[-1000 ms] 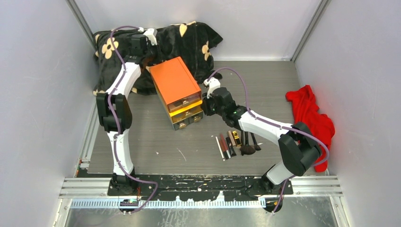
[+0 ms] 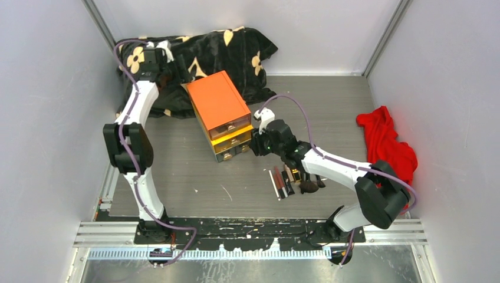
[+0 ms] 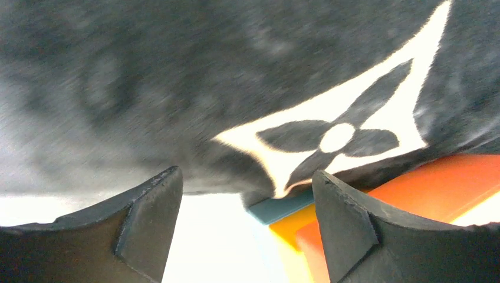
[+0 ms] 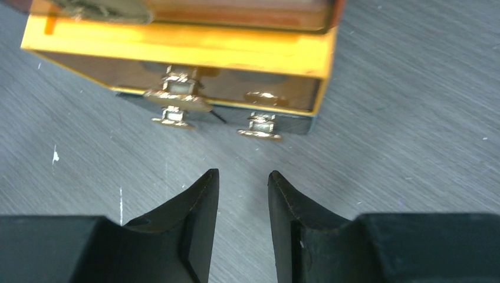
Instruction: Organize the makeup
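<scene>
A drawer organizer with an orange top (image 2: 217, 100), yellow middle and grey bottom tier stands slightly turned at centre. My left gripper hangs over the dark flowered cloth beside the organizer's back corner, open with nothing between its fingers. My right gripper is at the organizer's front right, facing the drawer knobs (image 4: 259, 134), its fingertips apart and empty. Makeup items lie in a row at front right: pencils, tubes and dark brushes (image 2: 308, 186), partly under my right arm in the top view.
The flowered cloth (image 2: 236, 47) lies along the back wall. A red cloth (image 2: 383, 141) is at the right. Bare table (image 2: 177, 183) is free at front left and behind the right arm.
My left arm has swung left, away from the organizer's back corner. My right gripper has moved slightly down toward the front of the table.
</scene>
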